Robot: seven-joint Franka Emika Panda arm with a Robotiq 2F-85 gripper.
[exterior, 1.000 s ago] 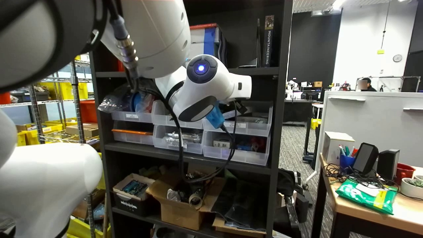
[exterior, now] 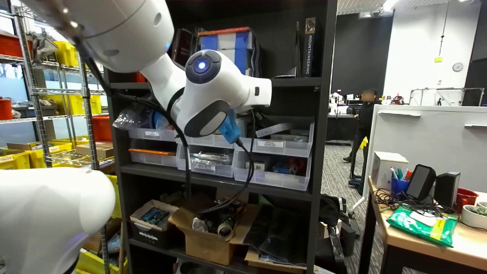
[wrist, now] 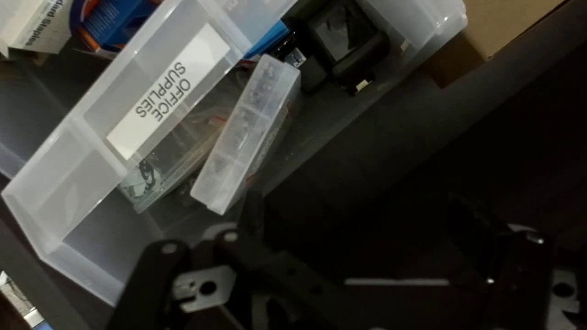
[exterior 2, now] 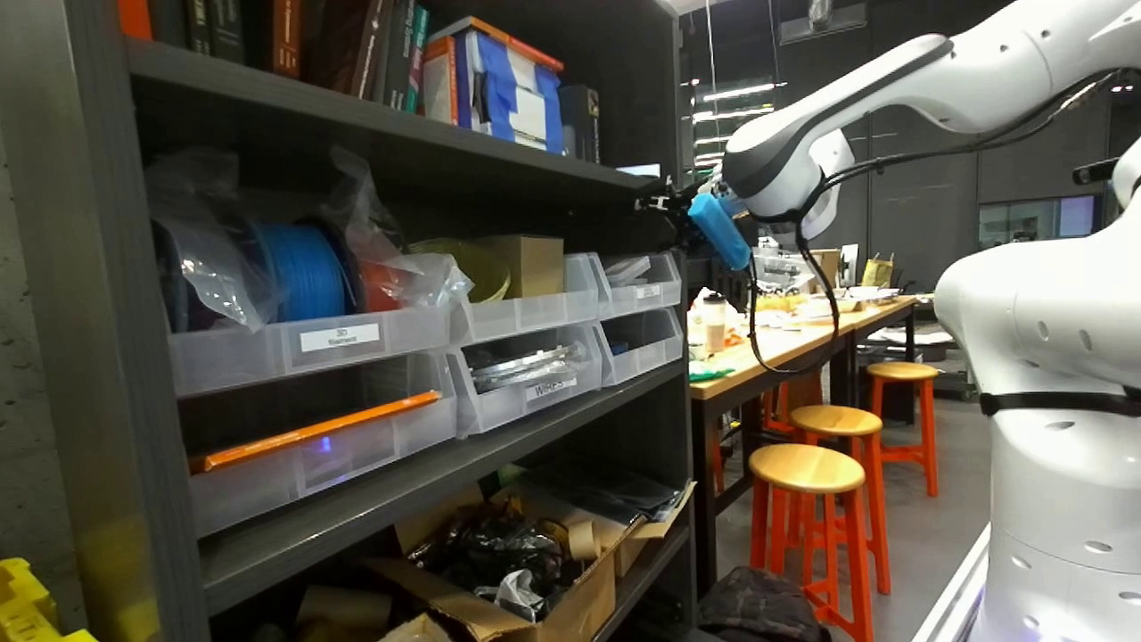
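Note:
My gripper stands open in the wrist view, its dark fingers wide apart with nothing between them. Ahead of it is the clear bin labelled "OFFICE SUPPLIES" (wrist: 82,123). A clear lidded plastic case (wrist: 239,140) leans inside that bin, beyond the left finger, and a black device (wrist: 346,41) lies farther along. In exterior view 2 the gripper (exterior 2: 654,203) is at the right end of the shelf, above the upper bin (exterior 2: 647,294). The wrist and the blue mount (exterior: 230,128) largely hide the gripper in exterior view 1.
Below sits another bin with a staples box (wrist: 35,24). Close above the gripper runs the upper shelf board (exterior 2: 428,118), holding books. Neighbouring bins hold wires (exterior 2: 529,369) and filament spools (exterior 2: 305,273). A cable (exterior: 251,169) hangs in a loop from the wrist.
In exterior view 1 the arm and wrist have shifted left and slightly upward, uncovering more of the right-hand bins. The bins appear unmoved. A person has come into the aisle behind.

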